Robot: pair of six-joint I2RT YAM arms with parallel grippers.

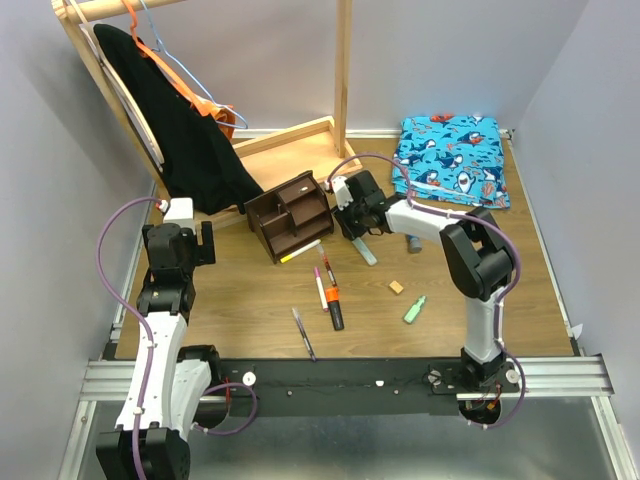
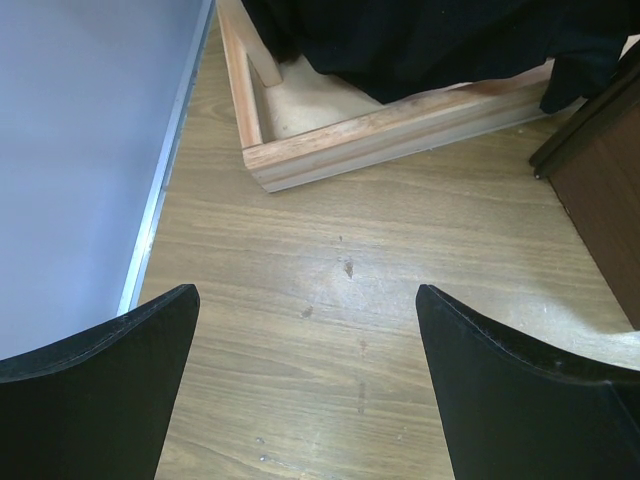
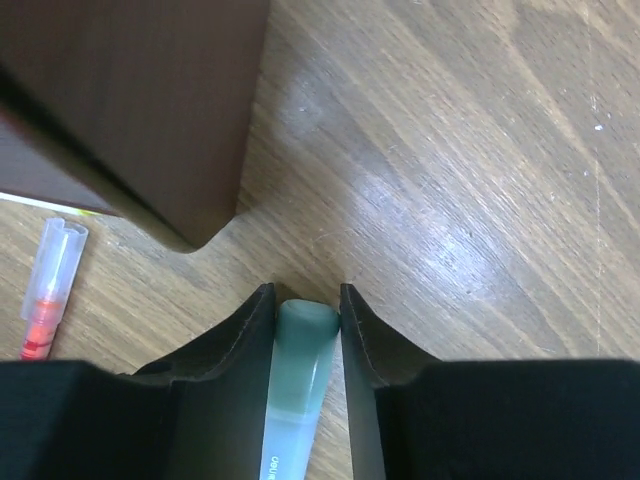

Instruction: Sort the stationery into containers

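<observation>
A dark brown compartment organizer (image 1: 289,215) stands mid-table. My right gripper (image 1: 346,222) is beside it, over a pale teal stick-shaped item (image 1: 364,250); in the right wrist view its fingertips (image 3: 307,300) flank that item's top end, part open. Around lie a yellow marker (image 1: 301,251), a red pen (image 1: 328,267), a pink marker (image 1: 321,289), an orange-black item (image 1: 335,309), a dark pen (image 1: 304,333), a green bottle (image 1: 414,309), a wooden block (image 1: 396,287) and a blue cylinder (image 1: 414,243). My left gripper (image 1: 178,243) hovers open and empty at the left.
A wooden rack tray (image 1: 290,151) with a black garment (image 1: 165,120) and hangers fills the back left. A folded blue patterned cloth (image 1: 450,155) lies at the back right. The front left and far right of the table are mostly clear.
</observation>
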